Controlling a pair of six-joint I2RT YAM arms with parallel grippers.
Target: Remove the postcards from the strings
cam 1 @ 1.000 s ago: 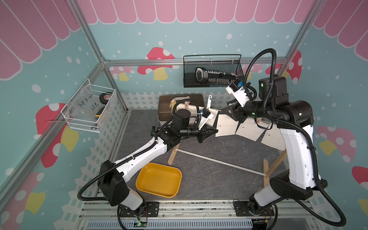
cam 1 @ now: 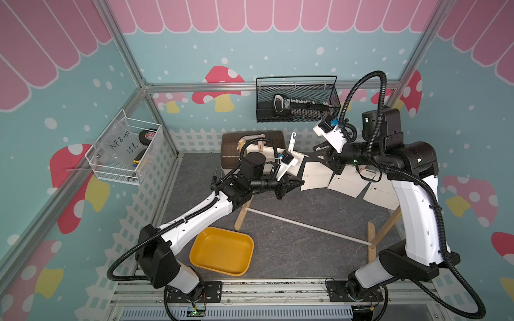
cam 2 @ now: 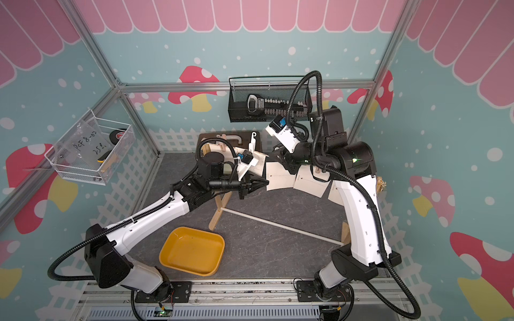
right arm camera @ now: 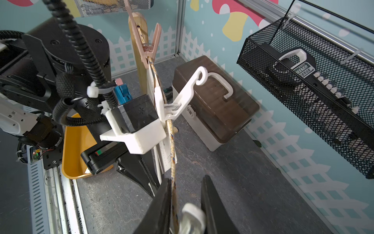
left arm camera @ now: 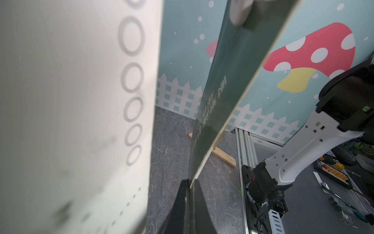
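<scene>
Pale postcards [cam 1: 316, 175] hang in a row from a string [right arm camera: 171, 148] held on a wooden stand, with a white clip [right arm camera: 175, 105] and a pink clip [right arm camera: 150, 46] on it. My left gripper is shut at a postcard's thin lower edge [left arm camera: 210, 128]; this card fills part of the left wrist view. My right gripper is part open at the string, with a blurred white piece [right arm camera: 192, 216], probably a clip, at its fingertips; whether it grips that piece is unclear.
A yellow tray [cam 1: 221, 251] lies front left. A brown case [right arm camera: 214, 101] stands behind the string, below a black mesh basket [cam 1: 297, 101]. A white rod [cam 1: 305, 224] crosses the clear floor in front of the postcards.
My right gripper and wrist have shifted slightly, toward the front and left from where they were a second ago. The left arm stays in place.
</scene>
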